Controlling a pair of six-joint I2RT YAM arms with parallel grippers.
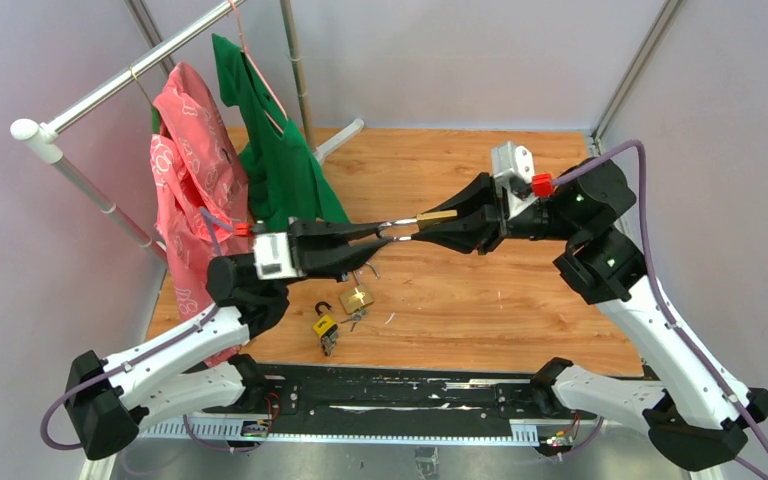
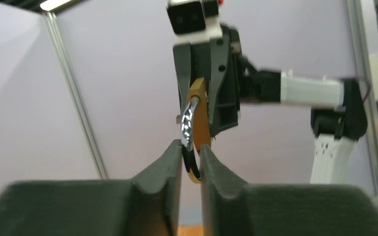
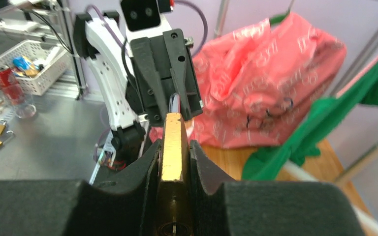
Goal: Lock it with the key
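A brass padlock (image 1: 436, 216) with a long silver shackle is held level in mid-air by my right gripper (image 1: 438, 225), shut on its body. My left gripper (image 1: 380, 232) meets it at the shackle's far end; in the left wrist view the shackle (image 2: 188, 123) reaches between the left fingertips, whose grip is unclear. In the right wrist view the brass body (image 3: 173, 152) fills the fingers. On the board below lie another brass padlock (image 1: 358, 300), a black-and-yellow padlock (image 1: 324, 326) and small keys (image 1: 354, 319).
A clothes rack (image 1: 100, 102) with a pink garment (image 1: 195, 170) and a green one (image 1: 275, 160) stands at the left, close behind the left arm. The wooden board (image 1: 520, 310) is clear on the right and at the back.
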